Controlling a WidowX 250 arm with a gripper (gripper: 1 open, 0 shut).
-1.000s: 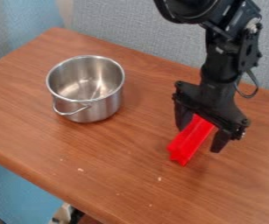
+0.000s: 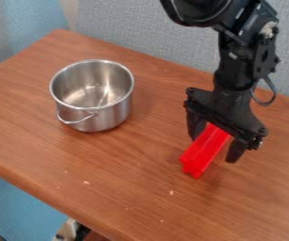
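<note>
My gripper (image 2: 218, 136) is low over the right half of the wooden table, its black fingers open on either side of a red block (image 2: 199, 158). The block lies slanted, its lower end toward the table's front, and its upper part is partly hidden by the gripper. Whether the fingers touch it I cannot tell. A shiny steel pot (image 2: 91, 114) with a wire handle stands upright to the left, apart from the gripper and block.
The table (image 2: 109, 179) is bare around the pot and block. Its front-left edge drops off at the lower left. A grey textured wall runs behind it.
</note>
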